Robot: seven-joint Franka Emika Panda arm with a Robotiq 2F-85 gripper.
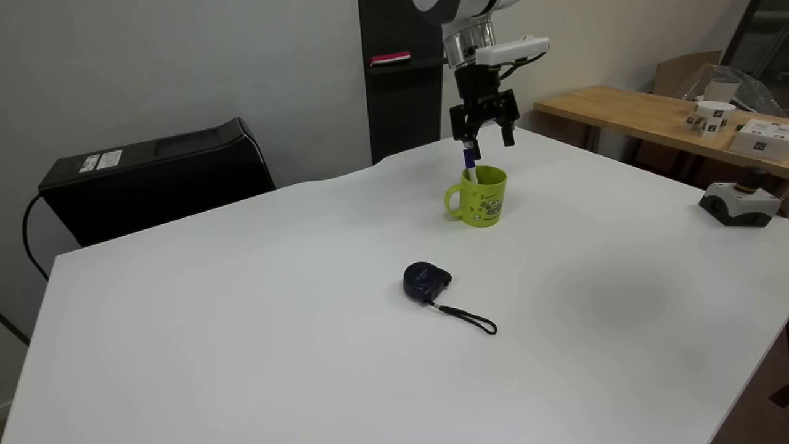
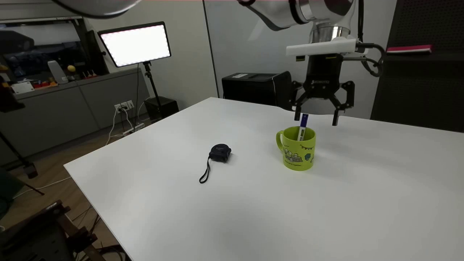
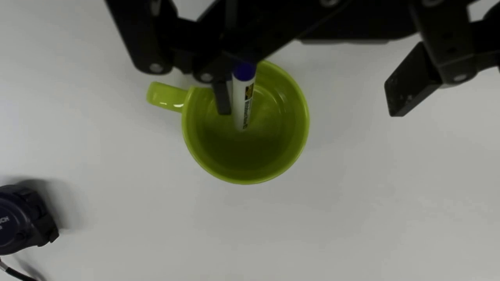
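A white marker with a blue cap (image 2: 303, 126) leans upright inside the green mug (image 2: 298, 152), its top above the rim. My gripper (image 2: 316, 119) is open, its fingers spread wide above and behind the mug in exterior view 2. One fingertip is close to the marker's cap; whether they touch I cannot tell. From the wrist, the left finger overlaps the mug opening beside the marker (image 3: 242, 104), while the other finger (image 3: 412, 84) is well right of the mug (image 3: 290, 154). Nothing is held. The mug (image 1: 484, 201) stands upright, handle to the left.
A dark tape measure (image 1: 425, 282) with a wrist strap lies on the white table (image 1: 222, 318), nearer the camera than the mug in exterior view 1. At the right edge sits a switch box (image 1: 739, 201). Much of the table is bare.
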